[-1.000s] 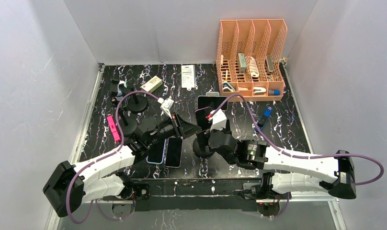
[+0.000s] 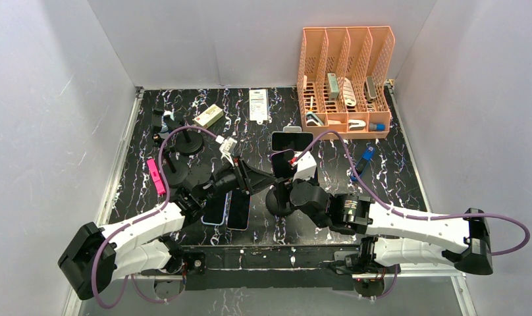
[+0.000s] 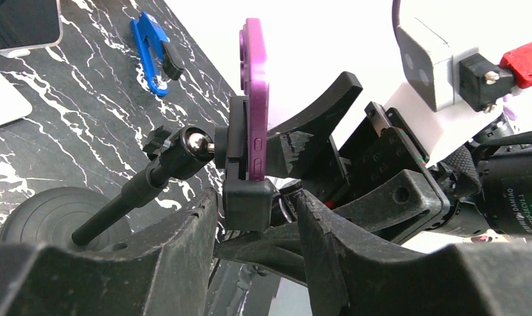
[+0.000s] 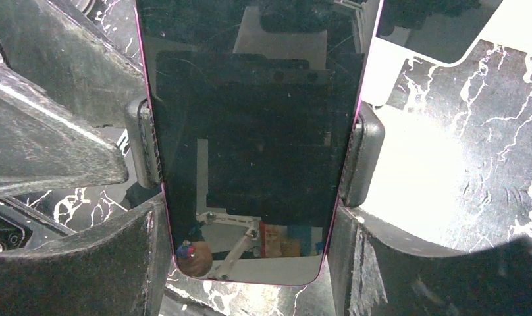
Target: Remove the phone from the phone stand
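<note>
A pink-edged phone sits upright in the black holder of a phone stand, whose round base rests on the table. My right gripper is shut on the phone's two long edges, at the end nearer this wrist camera's lower frame. The holder's side clamps show beside the phone. My left gripper is open, its fingers just beside the holder's lower block in the left wrist view.
Other phones lie near the front. Two other stands stand at left. A peach organiser is at back right, and a blue stapler lies right of the stand.
My right arm and gripper have shifted slightly to the right; the left gripper has moved slightly toward the front and up.
</note>
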